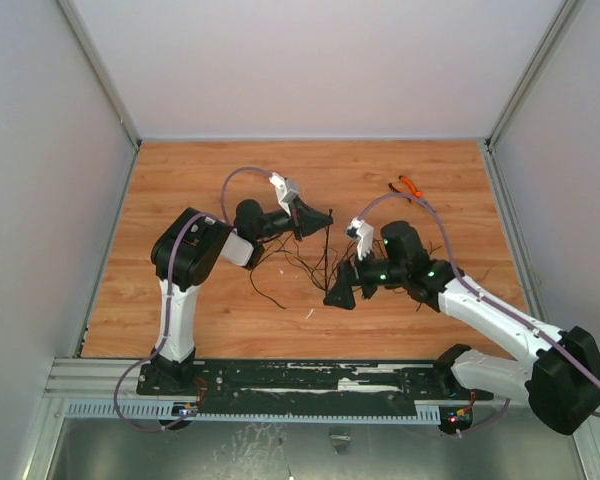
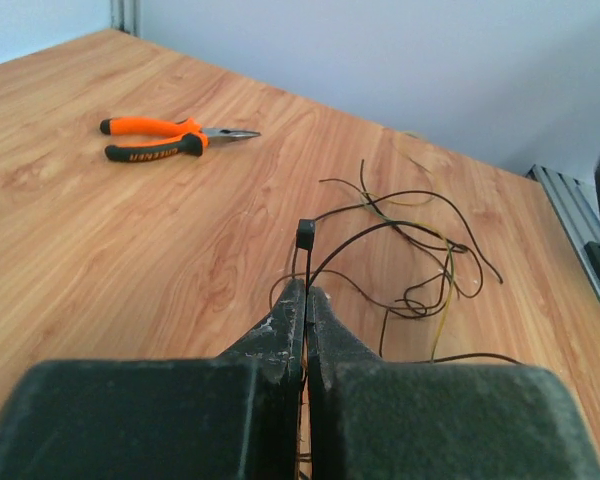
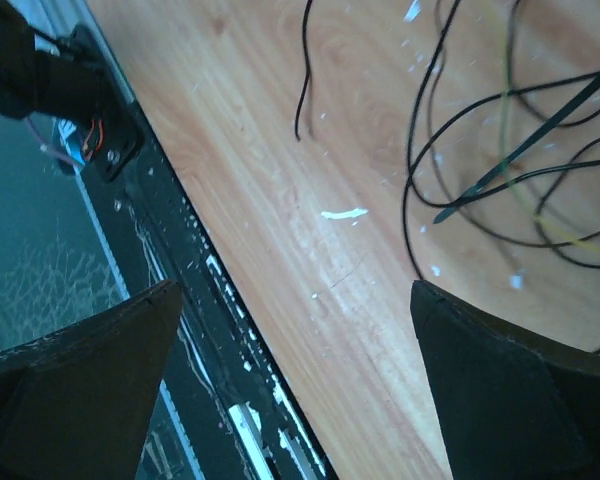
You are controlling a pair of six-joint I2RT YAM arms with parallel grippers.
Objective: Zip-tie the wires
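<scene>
A black zip tie [image 1: 327,248] runs from my left gripper [image 1: 330,219] toward the front of the table. Its small square head [image 2: 305,235] pokes up just beyond the shut fingertips, with the thin strap between them. In the right wrist view the strap's free end [image 3: 480,184] crosses over the loose wires [image 3: 411,170], ahead of the right fingers. My right gripper [image 1: 340,292] is open beside that end, nothing between its fingers. Black wires [image 1: 280,252], with a yellow one among them, lie tangled on the wood, partly hidden below both arms.
Orange-handled pliers [image 1: 410,187] lie at the back right. A small white scrap [image 1: 310,313] rests in front of the wires. The wooden table [image 1: 180,320] is otherwise bare at the front left and along the back.
</scene>
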